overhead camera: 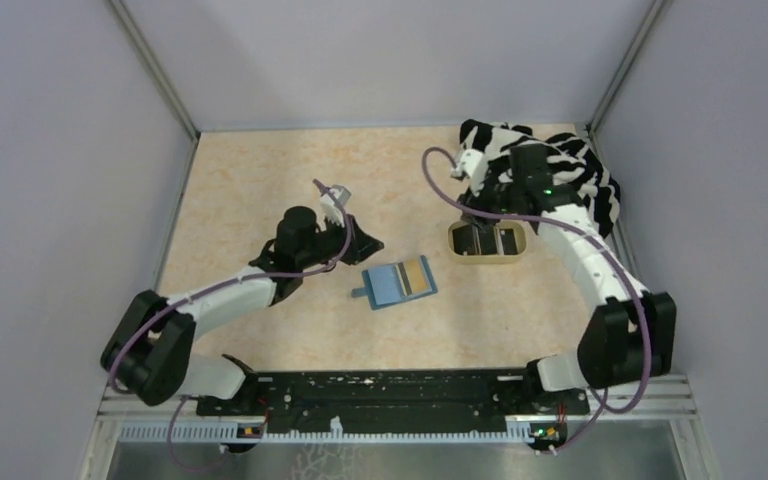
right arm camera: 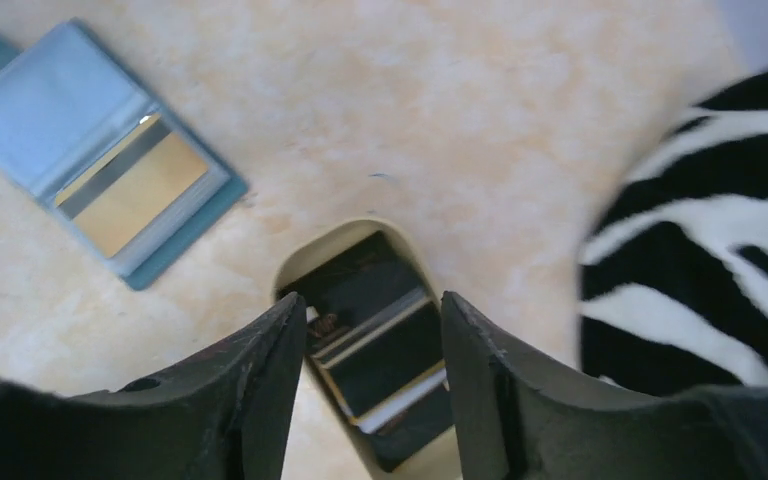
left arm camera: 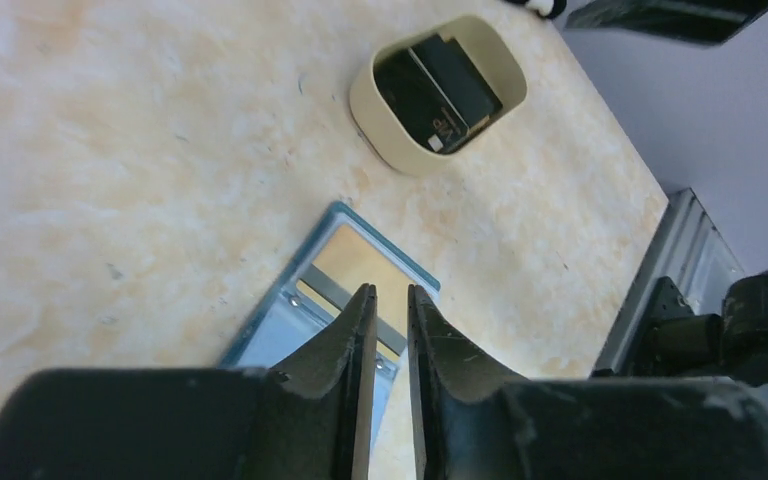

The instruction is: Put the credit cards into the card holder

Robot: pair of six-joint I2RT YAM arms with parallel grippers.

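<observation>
The blue card holder [overhead camera: 386, 285] lies open on the table, a tan card with a dark stripe [overhead camera: 417, 275] in its right side. Several dark cards [right arm camera: 390, 360] lie in a tan oval tray [overhead camera: 487, 259] to the right of it. My left gripper hovers left of and above the holder, its fingers a little apart with only a narrow empty gap between them. Over the tray stands my right gripper, with a wider gap and nothing held. In the top view the right arm covers the tray's back edge.
A black-and-white striped cloth [overhead camera: 600, 190] lies bunched at the back right, close behind the right arm. Bare table [overhead camera: 260, 190] stretches across the back left and along the front.
</observation>
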